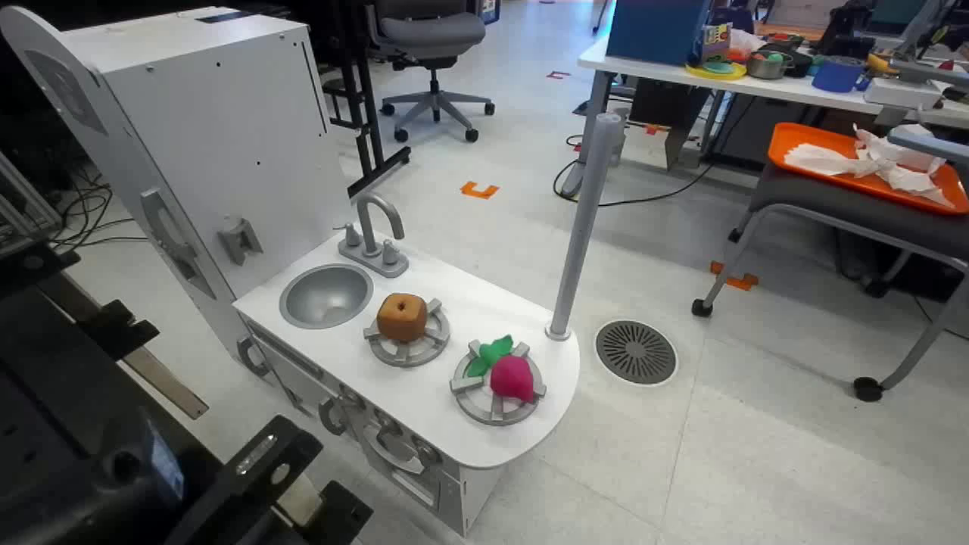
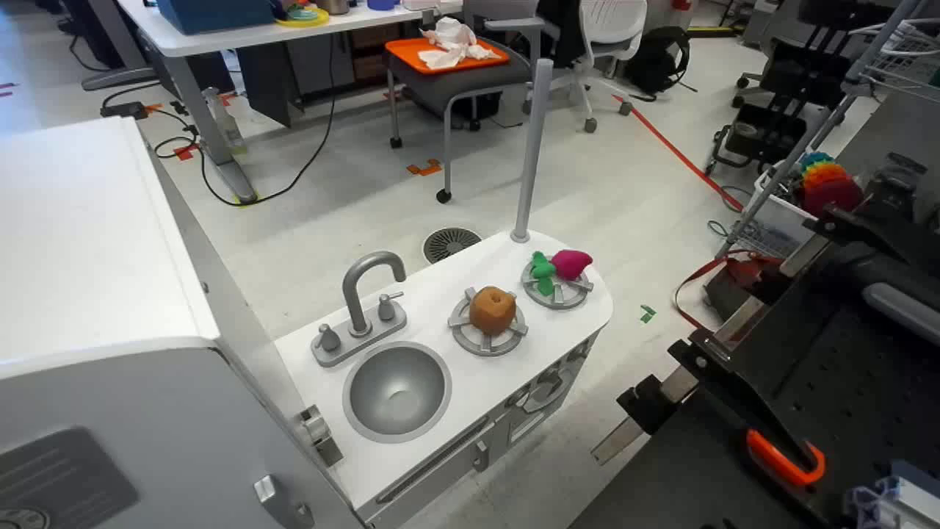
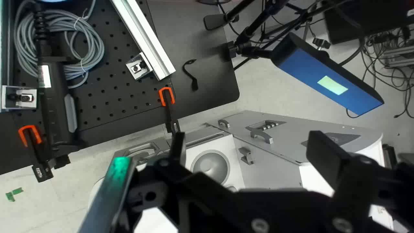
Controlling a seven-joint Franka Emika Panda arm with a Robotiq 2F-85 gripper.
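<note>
My gripper is open in the wrist view, its two black fingers wide apart with nothing held between them. Beyond and below it lies the toy kitchen, its grey sink showing between the fingers. Neither exterior view clearly shows the gripper. A brown, block-shaped toy sits on the burner nearer the sink. On the farther burner rests a magenta toy vegetable with green leaves. Both toys are also plain in exterior view 2, the brown toy and the magenta vegetable. The basin looks empty.
A grey faucet rises behind the sink, and a grey post stands at the counter's rounded end. The tall white cabinet flanks the sink. A black perforated table and a blue-faced panel are near the arm.
</note>
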